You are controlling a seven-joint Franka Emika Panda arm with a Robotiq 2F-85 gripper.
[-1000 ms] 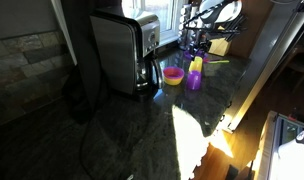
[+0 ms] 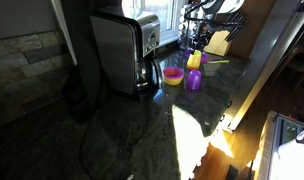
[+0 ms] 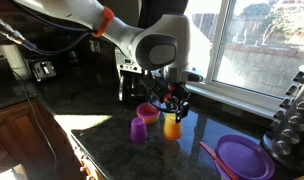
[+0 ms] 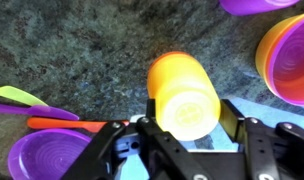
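A yellow cup [image 4: 182, 85] is between the two fingers of my gripper in the wrist view. The fingers are closed around the cup, holding it with firm contact on both sides. In exterior view 2 the gripper [image 3: 174, 103] points down at the top of the yellow cup [image 3: 172, 128], which is upright on or close to the dark counter. The yellow cup [image 2: 194, 60] appears small at the far end in exterior view 1.
A purple cup [image 3: 139, 130] and a pink-and-yellow bowl [image 3: 148, 112] stand close by. A purple plate [image 3: 244, 155] holds a red utensil on the window side. The coffee maker [image 2: 130, 50] bounds the counter; its near stretch [image 2: 122, 140] is clear.
The arm has shifted slightly at the far end of the counter, and more of the yellow cup shows now. The purple cup and the bowl have stayed put.
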